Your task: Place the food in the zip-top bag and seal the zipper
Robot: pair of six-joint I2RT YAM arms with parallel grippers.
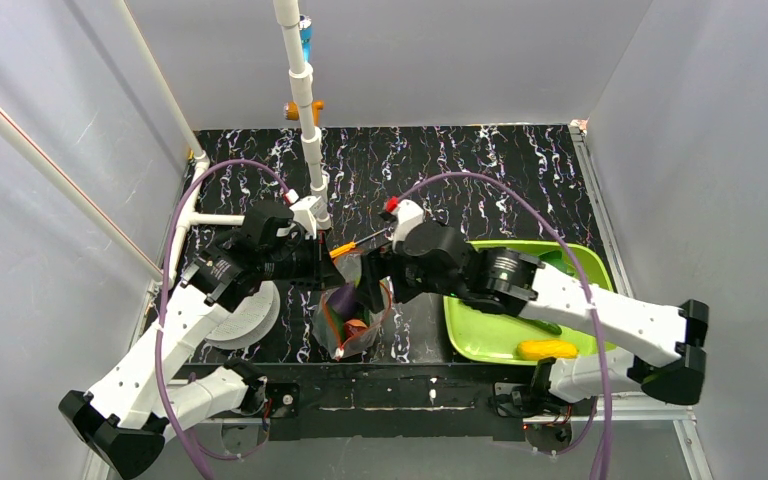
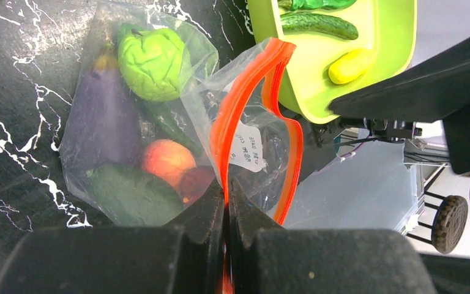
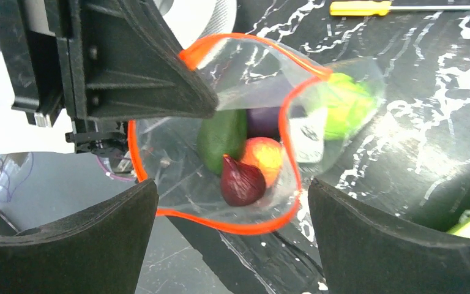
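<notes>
The clear zip bag lies on the dark counter, its orange-edged mouth gaping. Inside are a green lettuce, a purple eggplant, a peach, a dark red onion and a dark green vegetable. My left gripper is shut on one end of the orange zipper strip. At the other side of the mouth, my right gripper stands open, fingers wide apart. Between them shows the bag's mouth, with nothing clamped.
A green bin at the right holds a yellow vegetable, a cucumber and a long green pepper. White plates sit beneath my left arm. A yellow-handled screwdriver lies behind the bag. The back of the counter is otherwise clear.
</notes>
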